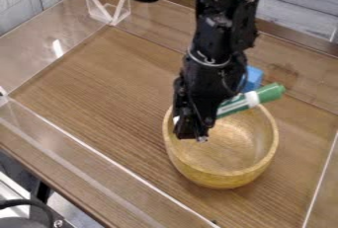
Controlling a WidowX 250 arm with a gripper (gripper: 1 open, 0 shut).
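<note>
The black gripper (199,119) is over the left part of a yellow bowl (231,173), shut on a green and white cylinder (264,95). The cylinder sticks out to the upper right above the bowl's back rim; its other end is largely hidden by the gripper.
A blue block (254,78) lies behind the bowl. The wooden table (93,114) is bare to the left, with a clear plastic edge along the front left and a white rail along the back. A clear plastic bracket (109,11) is at the back left.
</note>
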